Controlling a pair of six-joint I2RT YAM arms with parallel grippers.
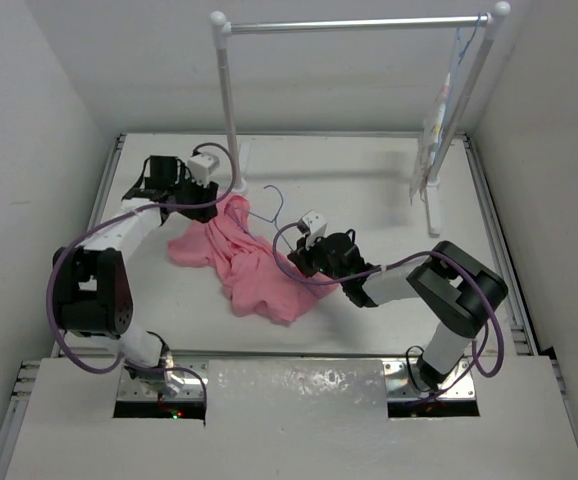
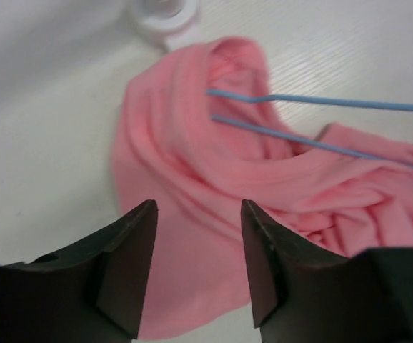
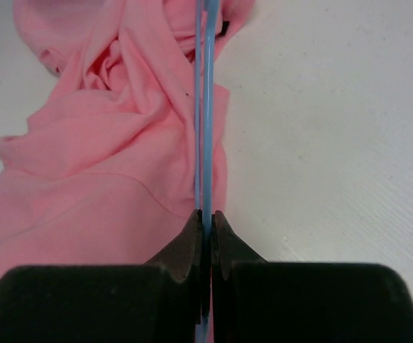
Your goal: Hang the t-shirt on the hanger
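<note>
The pink t-shirt (image 1: 254,265) lies crumpled on the left half of the table. A blue wire hanger (image 1: 274,205) slants across it, its hook toward the back. In the left wrist view one end of the hanger (image 2: 349,104) goes under a fold of the shirt (image 2: 185,128). My left gripper is over the shirt's left part, fingers apart, nothing between them. My right gripper is shut on the hanger (image 3: 207,128), whose wire runs between its fingertips over the shirt.
A white rack with a metal bar (image 1: 359,25) stands at the back, its left foot (image 1: 241,170) close to the shirt. Something on a blue hanger (image 1: 431,135) hangs at its right post. The table's middle back is otherwise clear.
</note>
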